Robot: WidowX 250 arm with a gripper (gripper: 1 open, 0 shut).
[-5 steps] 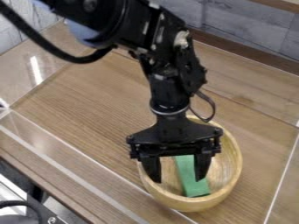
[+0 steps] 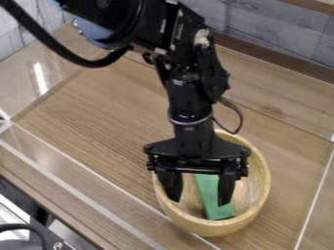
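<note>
My gripper (image 2: 198,181) hangs down over a round tan bowl (image 2: 196,220) at the lower middle of the camera view, its fingers spread open and reaching inside the rim. A green rectangular block (image 2: 216,206) lies in the bowl between and below the fingers, its upper part partly hidden by the gripper. Whether the fingertips touch the block or the bowl's bottom, I cannot tell.
The wooden tabletop (image 2: 92,112) is clear to the left and behind, marked with pale tape lines. A grey panelled wall (image 2: 268,39) runs along the back. Dark cables and the table's edge are at the lower left.
The gripper has shifted slightly over the bowl, with small changes in how it is angled. The bowl and the green block look in about the same place.
</note>
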